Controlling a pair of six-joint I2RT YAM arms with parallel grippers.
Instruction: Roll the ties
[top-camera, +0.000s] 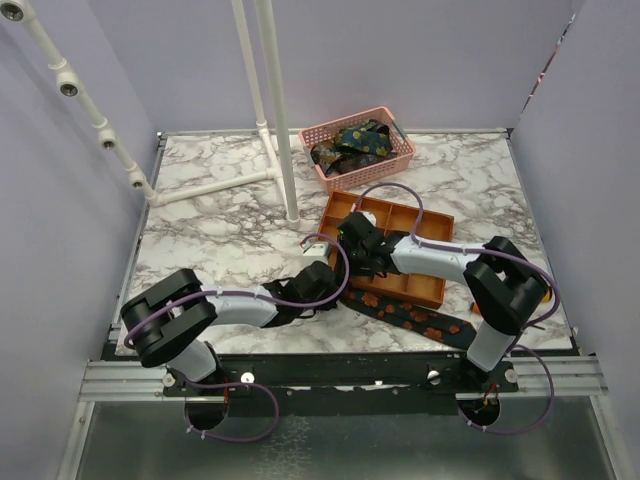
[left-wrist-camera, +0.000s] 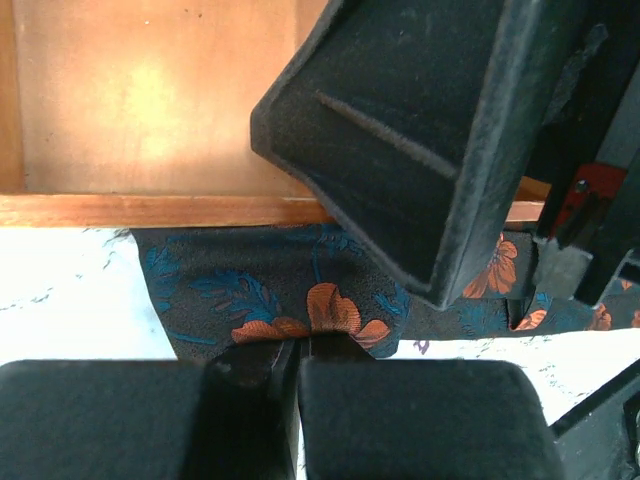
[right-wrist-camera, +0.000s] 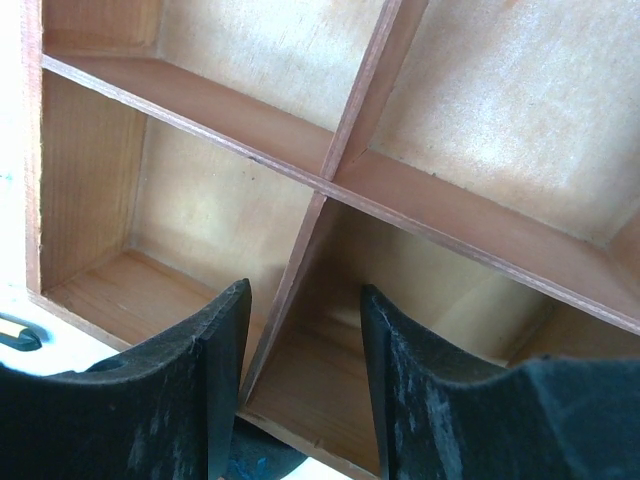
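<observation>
The dark tie (top-camera: 405, 315) with orange flowers and blue leaves lies along the front edge of the wooden organizer. In the left wrist view the tie's left part (left-wrist-camera: 220, 285) is doubled over in a flap. My left gripper is shut at the flap's lower edge, with the cloth running to its fingertips. My right gripper stands open above the organizer's compartments, holding nothing; a divider shows beneath the gap between its fingers. In the top view both grippers are close together, hiding the tie's left end.
The wooden organizer (top-camera: 430, 290) has several compartments; those in view look empty. A pink basket (top-camera: 310, 136) with bundled ties stands at the back. White pipes (top-camera: 220, 187) rise at the left rear. The marble table (top-camera: 230, 230) is bare on the left.
</observation>
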